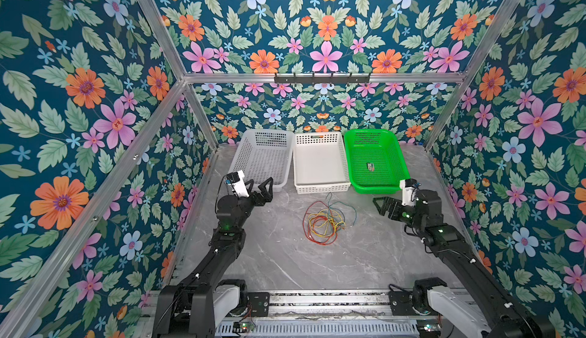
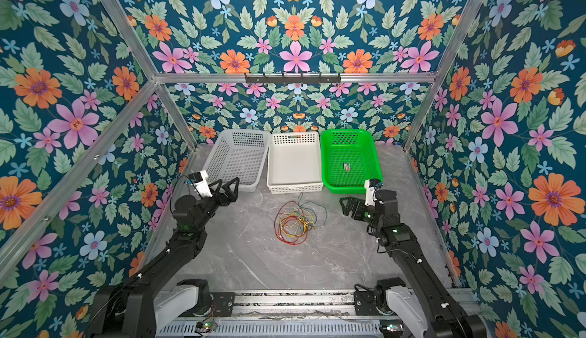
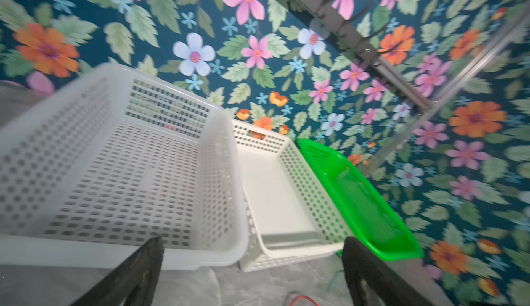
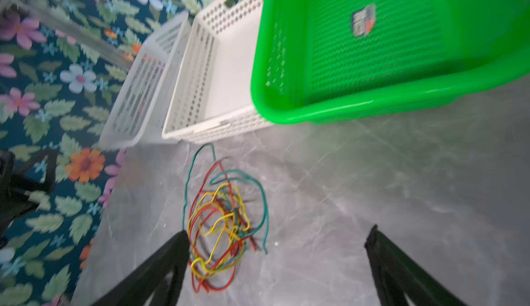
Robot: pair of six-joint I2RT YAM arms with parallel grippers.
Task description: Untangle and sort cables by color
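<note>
A tangle of red, yellow and teal cables [image 1: 323,222] lies on the grey table in front of the baskets, also seen in the right wrist view [image 4: 218,223]. Behind it stand a grey basket [image 1: 261,158], a white basket [image 1: 320,161] and a green basket [image 1: 375,179]. My left gripper [image 1: 265,191] hangs open near the grey basket's front, left of the cables. My right gripper [image 1: 384,205] stands open in front of the green basket, right of the cables. Neither has anything between its fingers.
The table [image 1: 287,264] is clear around the cables. The baskets stand side by side along the back, below the flowered wall and metal frame. A small label [image 1: 370,167] shows in the green basket.
</note>
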